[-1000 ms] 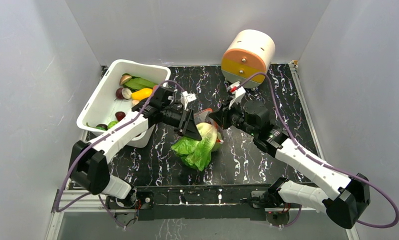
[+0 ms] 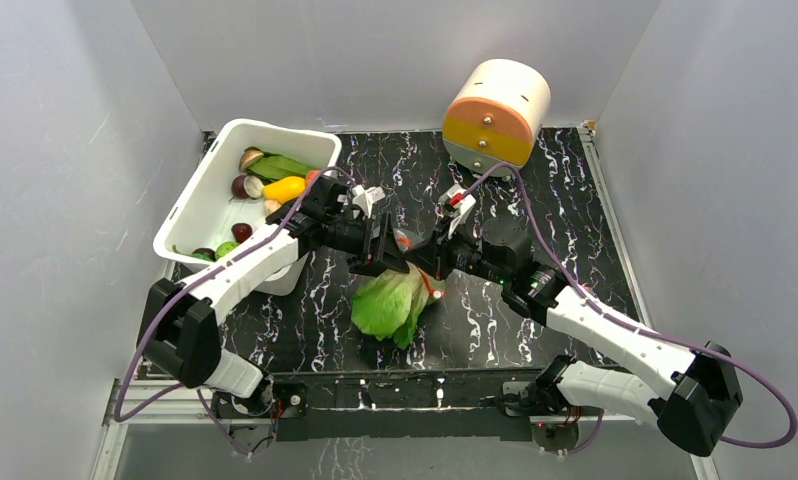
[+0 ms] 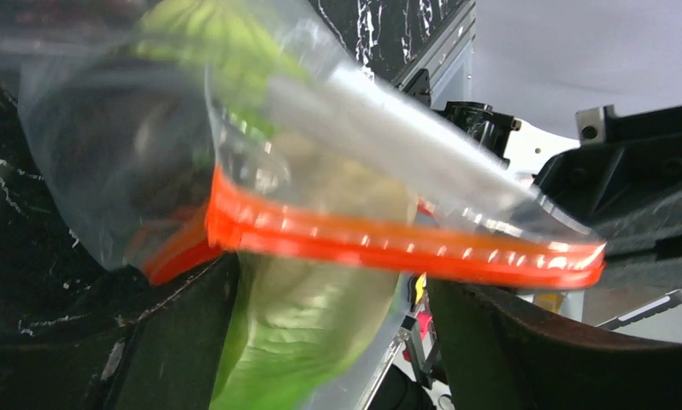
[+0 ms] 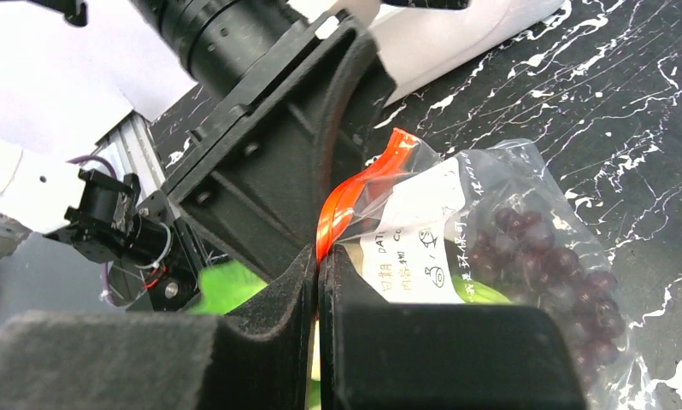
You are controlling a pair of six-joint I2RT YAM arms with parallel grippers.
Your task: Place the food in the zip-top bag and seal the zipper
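Note:
A zip top bag [image 4: 526, 256] with an orange zipper [image 3: 406, 252] holds red grapes [image 4: 534, 239] and something green, behind a white label. Green lettuce [image 2: 385, 305] with a pale base lies at the bag, spilling toward the table's front. My left gripper [image 2: 380, 255] is over the lettuce, part open, with lettuce and bag between or just beyond its fingers in the left wrist view. Beside it, my right gripper [image 2: 420, 258] is shut at the bag's orange zipper edge, which runs into its fingertips in the right wrist view.
A white bin [image 2: 185, 215] of vegetables stands at the back left, behind the left arm. A rounded drawer box [image 2: 495, 100] stands at the back right. Black marble table [image 2: 565, 220] is clear on the right; grey walls surround it.
Over the last second my right gripper has moved down and left to the bag's edge beside my left gripper. The left gripper shifted slightly; the lettuce moved a little.

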